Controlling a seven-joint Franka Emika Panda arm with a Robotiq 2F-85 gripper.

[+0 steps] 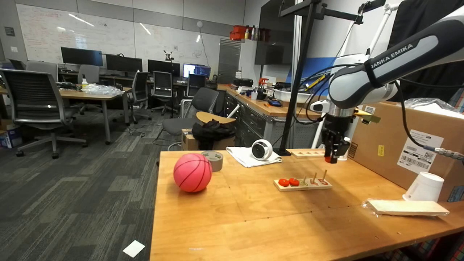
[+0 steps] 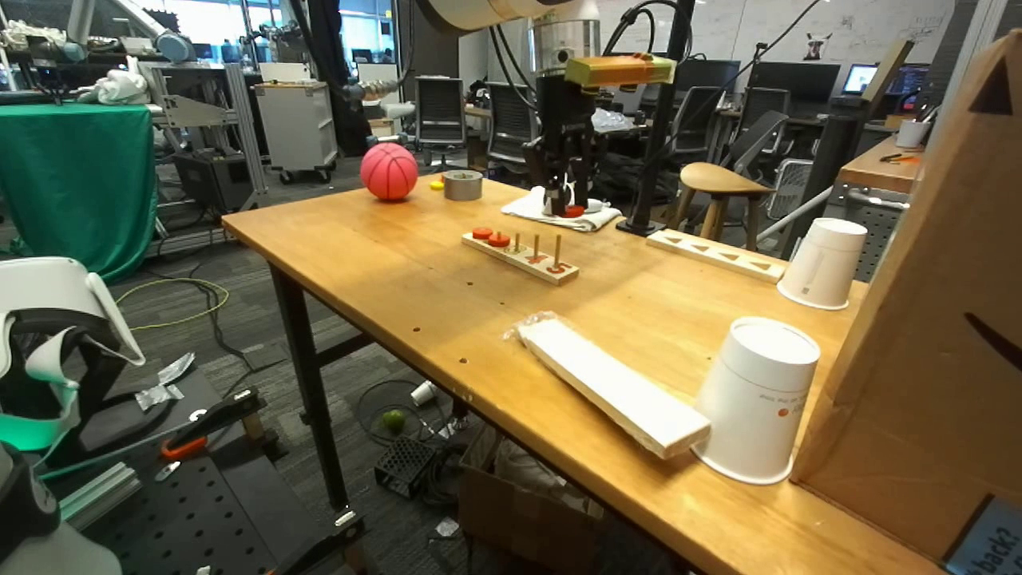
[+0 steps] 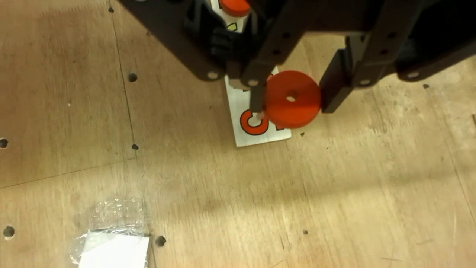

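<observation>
A red disc with a small centre hole is pinched between the fingers of my gripper, seen from above in the wrist view. In exterior view 1 the gripper holds it in the air, higher than the wooden peg board and towards the far side of the table. On that board, red pieces sit at the left end, while thin upright pegs stand bare towards the other end. The disc hides part of the board's lettered end in the wrist view.
A pink ball and a tape roll stand at the left. Behind lies a white cloth. A wrapped plank, white cups and a large carton occupy the right side. Bare tabletop fills the front.
</observation>
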